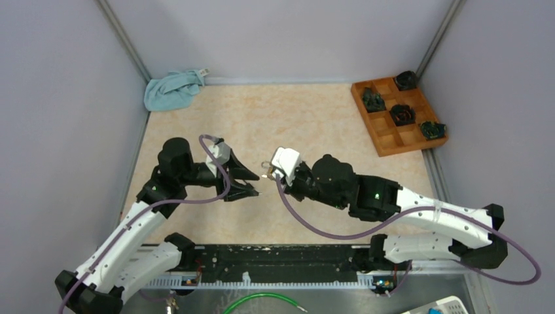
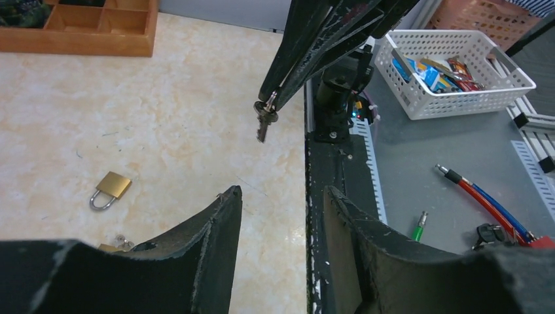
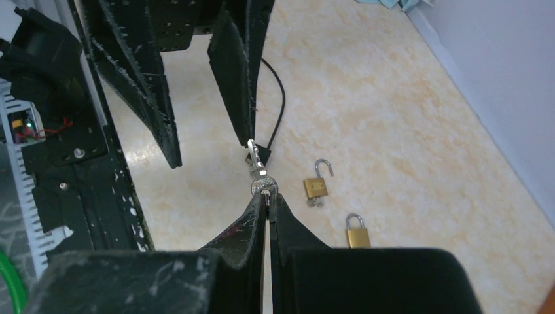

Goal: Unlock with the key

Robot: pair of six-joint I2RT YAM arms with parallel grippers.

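A silver key (image 3: pixel 262 174) juts out from my right gripper, which is shut on its round head. In the left wrist view this key (image 2: pixel 264 123) hangs above the table, apart from every lock. My left gripper stands open, nothing between its fingers; the right wrist view shows those fingers (image 3: pixel 171 147) beyond the key. A closed brass padlock (image 2: pixel 115 184) lies on the table. Near it is a brass padlock (image 3: pixel 315 188) with its shackle swung open. A black lock (image 3: pixel 262 154) on a black cable lies partly behind the key and a left finger.
A wooden compartment tray (image 1: pixel 379 139) sits at the back right, a blue cloth (image 1: pixel 171 91) at the back left. Past the dark front rail, the left wrist view shows a white basket (image 2: pixel 419 108) and a green cable (image 2: pixel 417 232). The table's rear middle is clear.
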